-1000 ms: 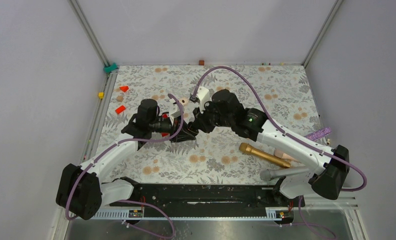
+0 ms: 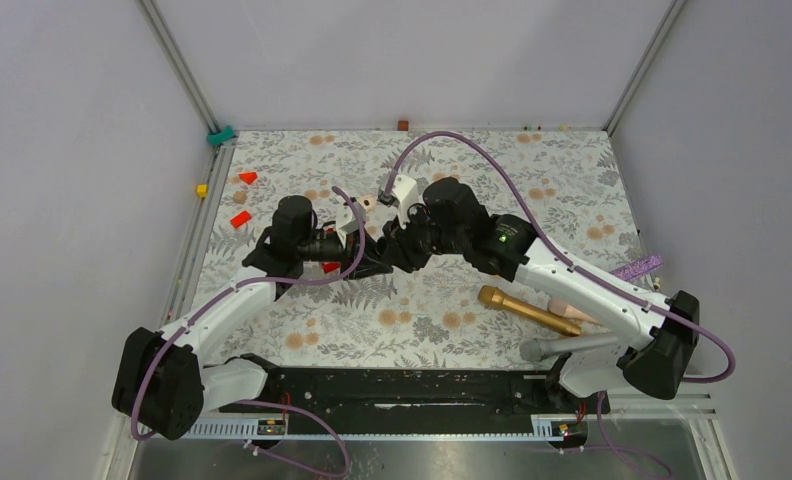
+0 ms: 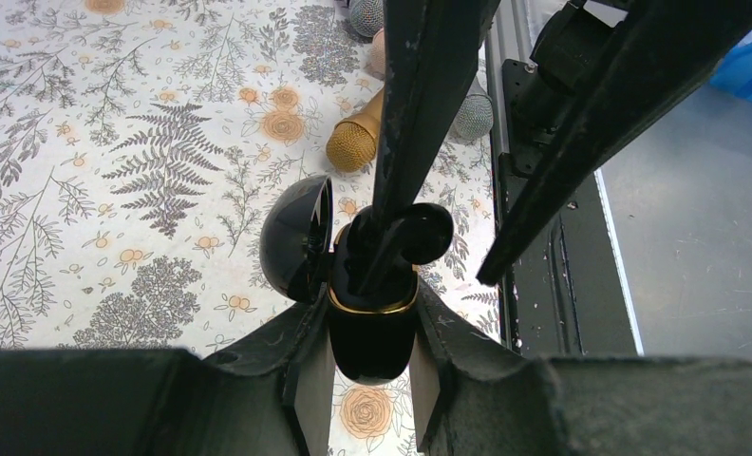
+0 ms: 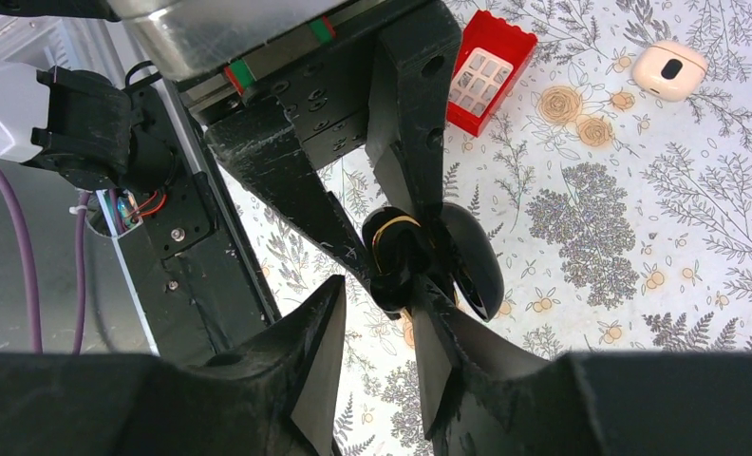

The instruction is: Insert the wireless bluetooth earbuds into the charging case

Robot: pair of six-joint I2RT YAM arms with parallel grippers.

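Observation:
My left gripper is shut on the black charging case (image 3: pixel 372 337), whose lid (image 3: pixel 287 237) stands open to one side. A glossy black earbud (image 3: pixel 424 228) sits at the case's mouth. My right gripper is over it with its fingers apart, one fingertip against the earbud and the other clear to the side in the left wrist view. How deep the earbud sits is hidden. The two grippers meet above the middle of the mat in the top view.
A red box (image 4: pixel 486 71) and a small pale case (image 4: pixel 668 71) lie beyond the grippers. Several microphones, including a gold one (image 2: pixel 522 312), lie at the mat's right. Small red pieces (image 2: pixel 240 219) are at the left. The back of the mat (image 2: pixel 512 160) is mostly clear.
Both arms are almost still in the top view, with only very slight shifts where the grippers meet.

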